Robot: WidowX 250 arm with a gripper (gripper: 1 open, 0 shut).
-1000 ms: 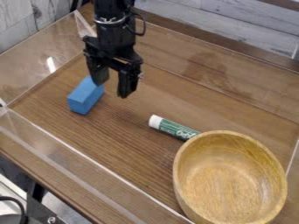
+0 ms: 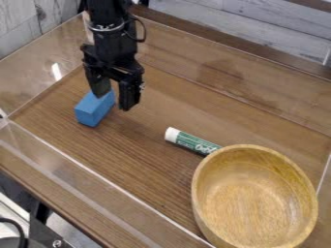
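My black gripper (image 2: pixel 111 87) is open at the upper left, reaching down from the top of the view with its fingers spread above and to the right of a blue block (image 2: pixel 93 111). The block lies on the wooden table; whether the fingers touch it I cannot tell.
A green and white cylinder (image 2: pixel 193 141) lies right of centre. A large yellow bowl (image 2: pixel 254 177) fills the lower right. The table (image 2: pixel 233 68) is clear at the upper right and lower left. Black cables show at the lower left corner.
The gripper has shifted a little to the left, toward the blue block. The block, cylinder and bowl look unmoved.
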